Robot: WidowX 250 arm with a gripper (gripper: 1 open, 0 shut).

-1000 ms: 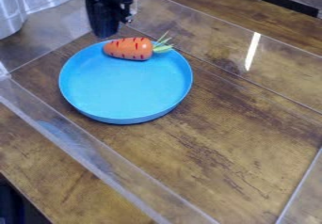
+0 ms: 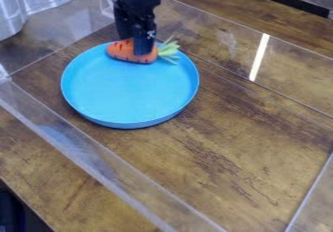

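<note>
An orange toy carrot point(image 2: 123, 51) with pale green leaves lies on the back rim area of a round blue plate point(image 2: 128, 94). The black gripper point(image 2: 138, 43) hangs from the top of the camera view, lowered right over the carrot with its fingers around or just above it, partly hiding it. The gripper is open.
A wooden table fills the view, with free room at the right and front. Clear plastic edges run along the left and right, and a white translucent object stands at the top left.
The gripper has come down and slightly right from above the table behind the plate onto the carrot. The plate has stayed in place.
</note>
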